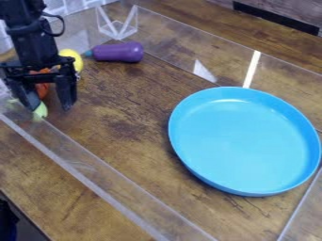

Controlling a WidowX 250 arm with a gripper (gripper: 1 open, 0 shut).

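My black gripper [40,87] is at the left edge, low over a small cluster of toys, its fingers apart. Behind it, partly hidden, are an orange-red object [43,90] and a green-white piece [40,110]. A yellow object [73,58] lies just behind the gripper, and a purple eggplant [116,52] lies farther back to the right.
A large blue plate [244,141] fills the right side. A clear-and-white small item [117,26] stands at the back. The wooden tabletop [126,160] is bare in the middle and front, under a clear sheet or wall edge.
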